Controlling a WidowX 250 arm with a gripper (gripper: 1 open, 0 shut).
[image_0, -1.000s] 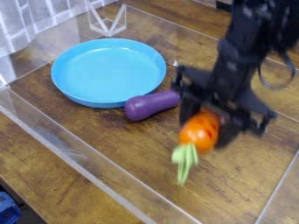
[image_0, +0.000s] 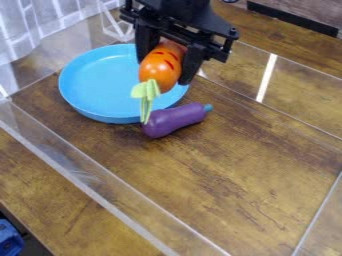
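My gripper (image_0: 163, 52) is high in the upper middle, shut on an orange toy carrot (image_0: 160, 66) with pale green leaves hanging down. The carrot is held over the right part of a light blue plate (image_0: 91, 84), partly covering it. Below and right of the plate, a purple eggplant (image_0: 174, 119) lies on the wooden surface.
The wooden table (image_0: 247, 180) is clear at the lower middle and right. A transparent barrier (image_0: 80, 170) runs along the left side. A blue object (image_0: 8, 240) shows at the bottom left corner.
My gripper has moved up and left with the carrot, from the table's lower right area to over the plate's right part. The plate and eggplant look unmoved.
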